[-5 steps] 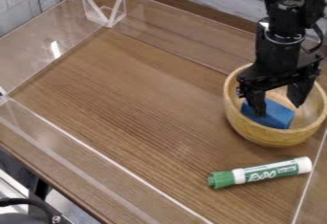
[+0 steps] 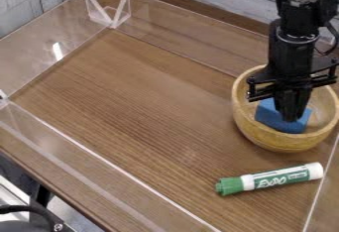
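My black gripper [image 2: 283, 85] reaches down from the top right into a wooden bowl [image 2: 276, 137], its fingers low over a blue block [image 2: 288, 119] that lies inside. The gripper looks shut; whether anything is between its fingertips is hard to see. A green and white Expo marker [image 2: 271, 177] lies on the table in front of the bowl.
The wooden table [image 2: 133, 117] is clear across the middle and left. Clear plastic edges run along the left side and top left corner. The bowl is near the right side.
The gripper's fingers have drawn closer together over the block and shifted slightly. The bowl and the marker look unmoved.
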